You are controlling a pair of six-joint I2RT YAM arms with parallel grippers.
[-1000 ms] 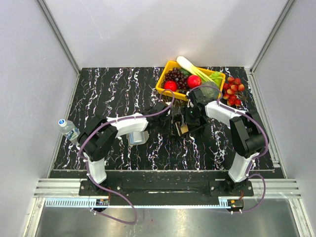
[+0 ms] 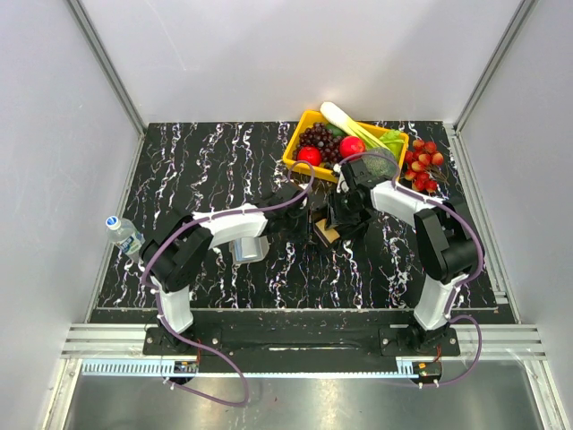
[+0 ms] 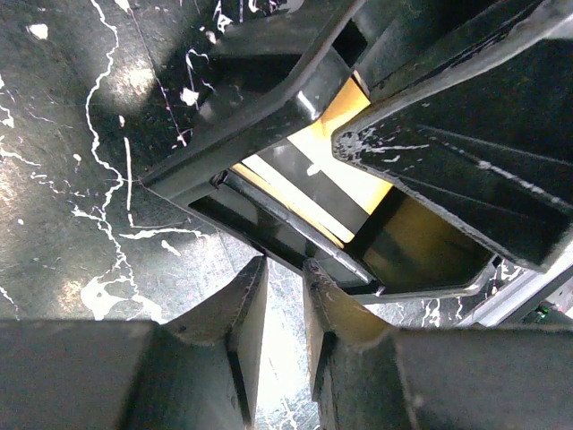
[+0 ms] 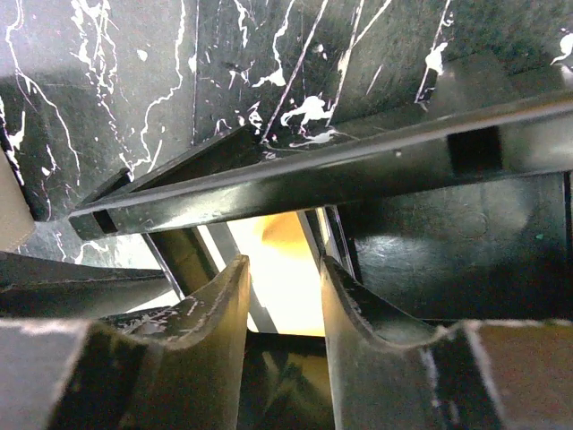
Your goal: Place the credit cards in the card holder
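Observation:
The black card holder sits between my two grippers in the top view, its flap raised. Inside it lies a gold card with a dark stripe. Pale and metallic edges beside the card could be other cards; I cannot tell how many. My left gripper is narrowly open at the holder's outer edge, bare counter showing between its fingers. Over the holder's inside, my right gripper is part open, and the gold card shows in its gap. Whether those fingertips touch the card is unclear.
A yellow basket of fruit and vegetables stands behind the right gripper, with a red fruit bunch to its right. A pale tray lies below the left arm. A water bottle stands far left. The front counter is mostly clear.
The gold card has shifted slightly to the left and shows a larger area in the top view. My right gripper has moved a little to the left; the left arm has barely moved.

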